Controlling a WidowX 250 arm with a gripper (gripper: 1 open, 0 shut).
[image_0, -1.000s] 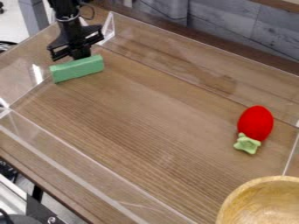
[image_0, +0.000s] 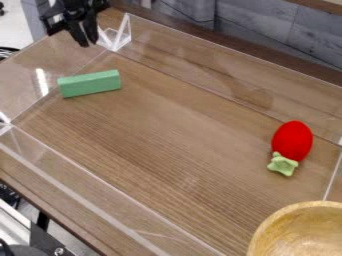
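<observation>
My gripper (image_0: 83, 36) is a small black shape at the top left edge of the table, shut, with nothing visible between its fingers. A green rectangular block (image_0: 90, 83) lies flat below it on the wooden table, apart from the gripper. A red rounded object (image_0: 293, 138) and a small pale green piece (image_0: 282, 165) lie at the right.
A yellow bowl (image_0: 299, 232) is at the bottom right corner. A clear plastic piece (image_0: 116, 32) is beside the gripper at the top. The middle of the table (image_0: 187, 150) is clear.
The gripper has risen up and away from the green block toward the back of the table. The green block stays in nearly the same place.
</observation>
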